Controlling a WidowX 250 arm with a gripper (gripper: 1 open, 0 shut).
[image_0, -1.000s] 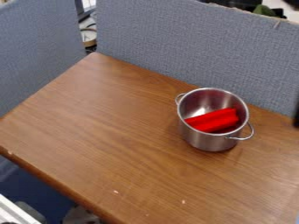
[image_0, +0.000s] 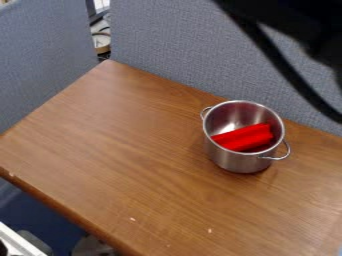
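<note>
A steel pot (image_0: 234, 163) with two side handles stands on the right part of the wooden table. Inside it lies a bright red elongated object (image_0: 245, 138). A large dark shape with a cable fills the upper right corner, probably part of the arm; the gripper's fingertips cannot be made out there.
Grey padded panels border the table at the back and left. The left and front of the tabletop are clear. A dark blue area lies below the table's front left edge.
The dark shape at the upper right has grown and moved further into view, above the back panel. The pot and red object have not moved.
</note>
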